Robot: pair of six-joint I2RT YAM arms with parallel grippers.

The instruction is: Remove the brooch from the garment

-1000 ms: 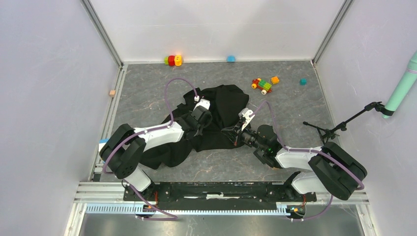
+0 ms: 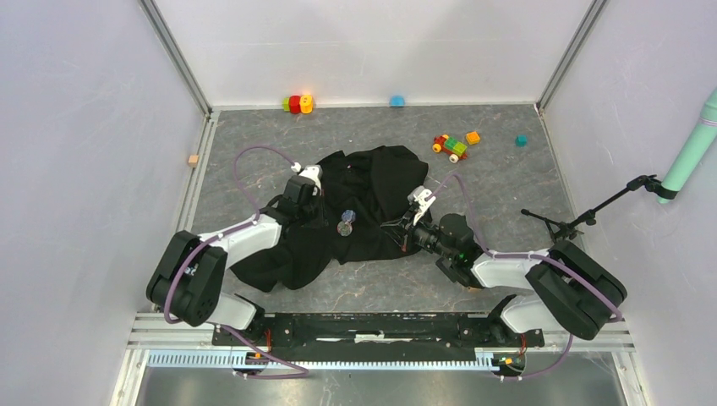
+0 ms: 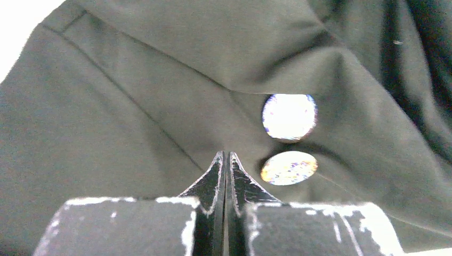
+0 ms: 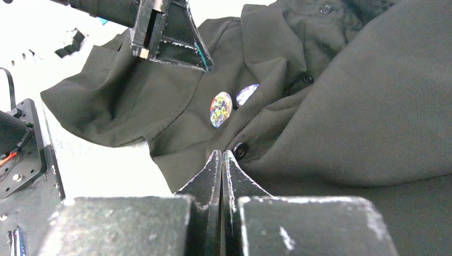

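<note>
The black garment (image 2: 372,186) lies crumpled on the table. Two round badges rest on it side by side: a pale blue-white brooch (image 3: 289,117) and a multicoloured one, the patterned brooch (image 3: 289,168). Whether either is pinned to the cloth I cannot tell. My left gripper is shut, nothing between its fingertips, with both brooches to the right of its tips in its wrist view. From above, the left gripper (image 2: 320,222) is left of the brooches. My right gripper is shut and empty over the cloth, close to a black button (image 4: 240,151).
Toy blocks (image 2: 298,104) stand along the back edge, and a small toy car (image 2: 451,147) sits at back right. A black stand (image 2: 565,227) is by the right wall. Bare table lies in front of the garment.
My left gripper has moved left, off the brooches. The right gripper has moved down a little.
</note>
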